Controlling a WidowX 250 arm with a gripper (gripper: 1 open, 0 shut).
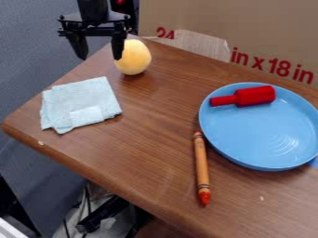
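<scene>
My black gripper [99, 45] hangs at the top left, its two fingers spread apart with nothing seen between them, beside and slightly left of a pale yellow round object [134, 58] on the table. A folded light-blue cloth [80, 104] lies at the left of the table. On the right sits a blue plate [261, 139] with a red cylinder with a narrow handle [254, 96] on it. An orange crayon [202, 169] lies left of the plate, pointing toward the front.
A cardboard box [255, 37] stands along the back. The middle of the wooden table [149, 139] is clear. Its left edge drops to a grey floor with cables below.
</scene>
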